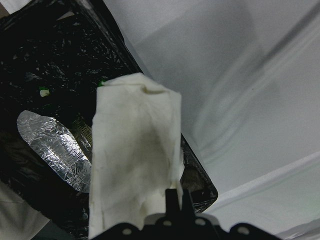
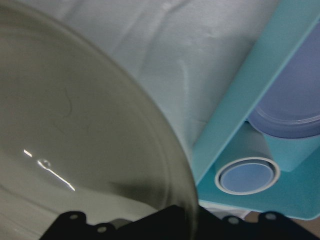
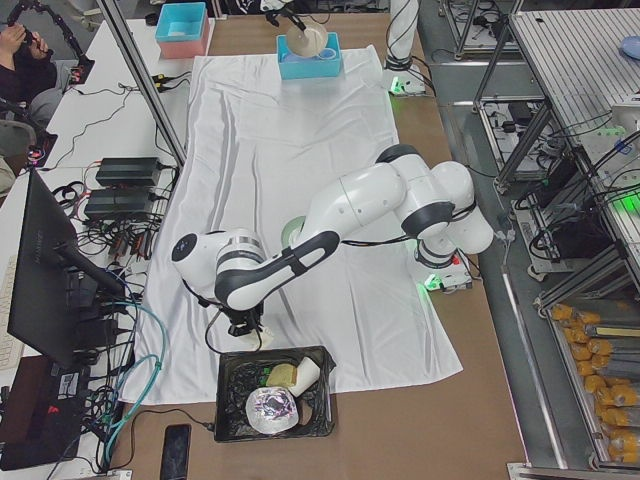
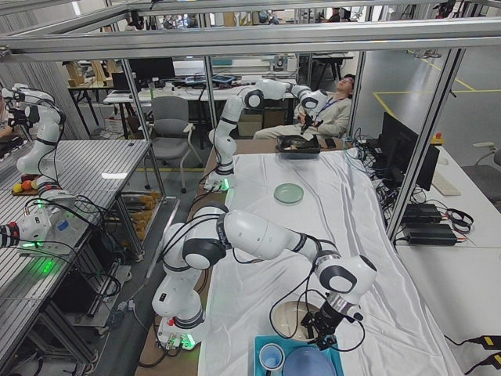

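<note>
My left gripper (image 3: 246, 326) hangs just above the black-lined bin (image 3: 230, 395), shut on a crumpled white napkin (image 1: 132, 150). The bin holds a foil item (image 3: 271, 410), a yellowish piece (image 3: 281, 374) and a white piece (image 3: 304, 376). My right gripper (image 4: 319, 332) is shut on the rim of a beige plate (image 2: 85, 120), held up beside the blue tub (image 4: 258, 352). A blue plate (image 4: 311, 364) and a cup (image 4: 272, 356) are in that tub. A green plate (image 4: 289, 193) lies on the white cloth (image 3: 370, 330), partly hidden by the left arm in the left camera view.
The middle of the cloth is mostly clear. A monitor (image 3: 55, 280) and cables line one long side, with a phone (image 3: 175, 450) by the bin. A metal-topped table (image 4: 94, 172) stands apart on the other side.
</note>
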